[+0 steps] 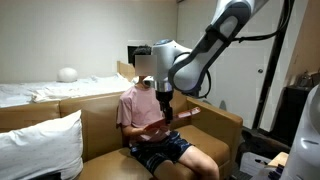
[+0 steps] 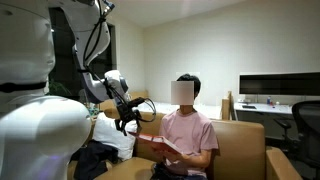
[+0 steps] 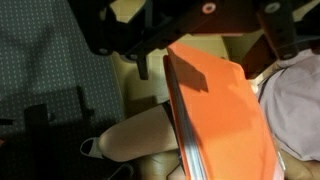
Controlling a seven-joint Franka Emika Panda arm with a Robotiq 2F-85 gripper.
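Observation:
A red-orange book fills much of the wrist view, its pale page edges facing left. In the second exterior view the seated person in a pink shirt holds the book at lap height. My gripper is in front of the person, close to the book. It stands open in the wrist view, with one dark finger left of the book's top edge. Whether that finger touches the book, I cannot tell.
The person sits on a tan couch, bare legs and feet below the book. White pillows lie at the couch's left end. Behind the couch is a white-covered surface. A desk with a monitor stands farther back.

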